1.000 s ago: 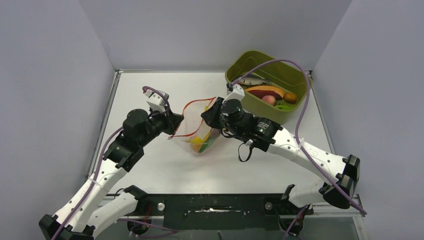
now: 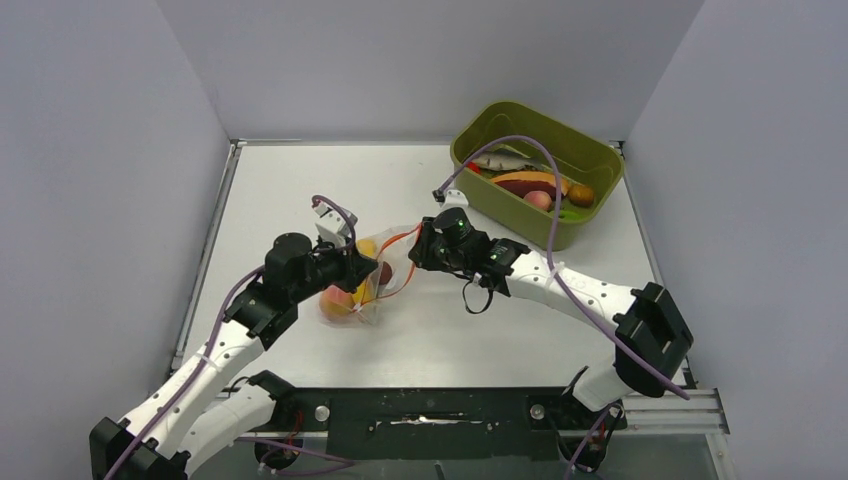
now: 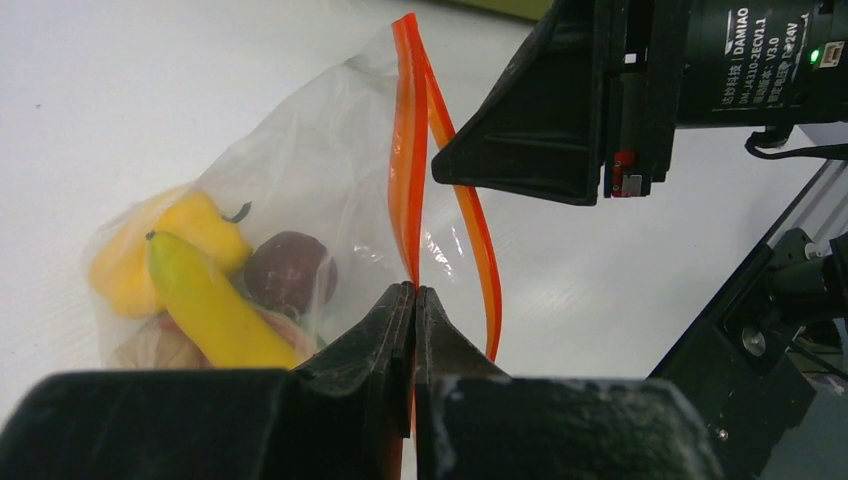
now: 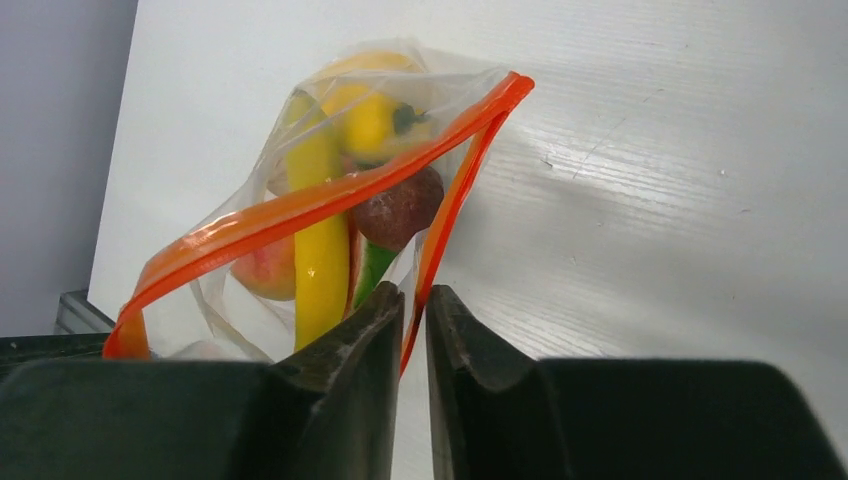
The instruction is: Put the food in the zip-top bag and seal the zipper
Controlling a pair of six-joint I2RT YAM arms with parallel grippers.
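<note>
The clear zip top bag (image 3: 335, 130) stands with its orange zipper rim (image 4: 260, 222) spread apart. Through its wall show a yellow pepper, a long yellow vegetable, a dark round fruit and, in the right wrist view, a peach (image 4: 268, 270). My left gripper (image 2: 372, 272) is shut on one part of the rim; the strip runs between its fingertips in the left wrist view. Around the other side of the rim, my right gripper is partly open, with a gap beside the strip between its fingers.
A green bin (image 2: 590, 155) at the back right holds a fish (image 2: 503, 160), a sweet-potato-like piece (image 2: 528, 185), a brown round item (image 2: 581, 196) and a pink one (image 2: 539, 200). The white table (image 2: 470, 345) is clear in front and at the back left.
The bag's body and food have swung left, now lying under my left gripper. The left gripper has shifted right and toward the front; the right arm has moved left and forward in part.
</note>
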